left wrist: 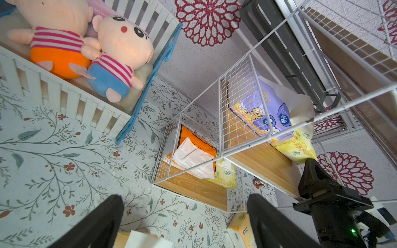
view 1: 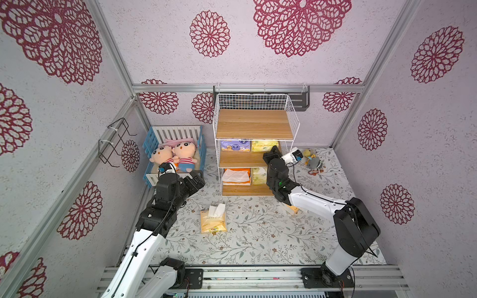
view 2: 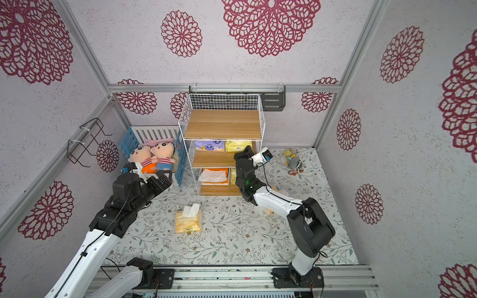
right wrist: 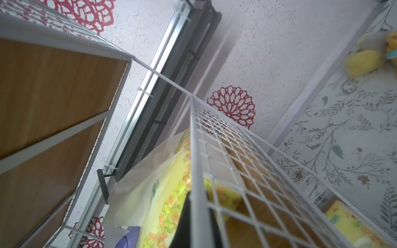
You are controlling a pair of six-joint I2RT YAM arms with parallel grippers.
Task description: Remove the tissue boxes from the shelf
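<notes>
Four-sided wire shelf (view 1: 253, 191) holds tissue packs on two levels. A purple pack (view 1: 236, 145) and a yellow pack (view 1: 264, 145) sit on the middle level. Below are an orange-and-white pack (view 1: 236, 176) and another yellow pack (view 1: 259, 176). One yellow pack (view 1: 213, 224) lies on the table in front. My right gripper (view 2: 244, 152) is shut at the shelf's front right; in the right wrist view, the white front post crosses its dark fingers (right wrist: 180, 229), beside the upper yellow pack. My left gripper (view 1: 196, 181) stands open and empty, left of the shelf.
Two plush dolls (view 1: 174, 155) rest in a blue-and-white crib (view 1: 200, 141) at the back left. A duck toy (view 1: 313, 163) sits right of the shelf. Partly behind the right arm lies another yellow pack (left wrist: 242, 227). The front middle of the table has free room.
</notes>
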